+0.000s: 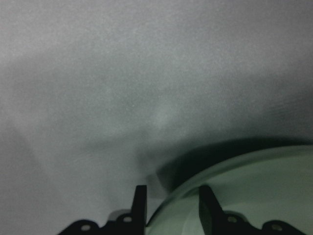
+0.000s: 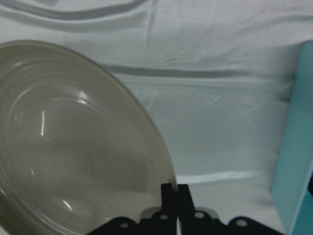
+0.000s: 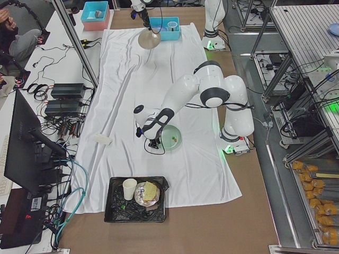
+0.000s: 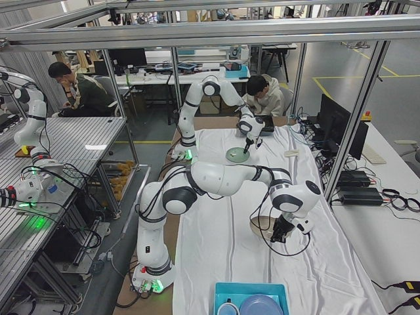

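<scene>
The green plate (image 3: 172,136) lies on the white cloth, with my left gripper (image 3: 154,143) down at its rim. In the left wrist view that gripper is open, its fingertips either side of the rim of the green plate (image 1: 264,191). My right gripper is shut on the rim of the beige plate (image 2: 73,142), which is near the blue bin (image 2: 293,137) at the far end in the camera left view. In the camera right view the beige plate (image 4: 261,224) is partly behind that gripper (image 4: 281,230).
A black tray (image 3: 116,211) with a cup, a foil dish and a yellow item stands at the near end. A small pale item (image 3: 103,138) lies at the left of the cloth. The middle of the cloth beyond the left arm is clear.
</scene>
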